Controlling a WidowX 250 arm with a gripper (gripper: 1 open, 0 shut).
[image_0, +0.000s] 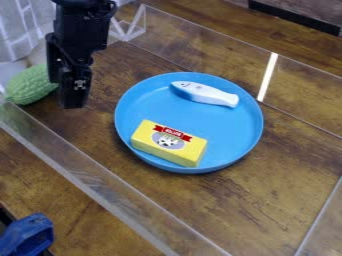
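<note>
The black gripper (67, 90) hangs at the upper left, open, just beside a green corn-like plush object (30, 82) that it partly covers. To its right a blue plate (227, 135) holds a white fish-shaped toy (203, 94) toward the back and a yellow box (167, 142) with a red label toward the front.
A blue object (24, 236) lies at the bottom left. Clear plastic sheeting or panels edge the wooden table (281, 60) at the left. The table right of the plate is bare.
</note>
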